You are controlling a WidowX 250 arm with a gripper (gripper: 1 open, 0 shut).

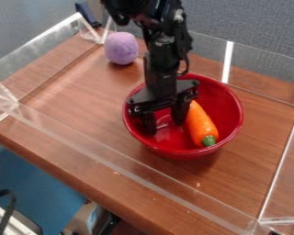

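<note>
My black gripper reaches down from the top of the view into the left side of a red bowl. An orange toy carrot with a green tip lies in the bowl, to the right of the gripper. The gripper's fingertips are dark and partly hidden, so whether they are open or shut, or hold anything, is unclear.
A purple round object stands at the back left of the wooden table. Clear plastic walls run along the table's edges. The table left of the bowl is bare.
</note>
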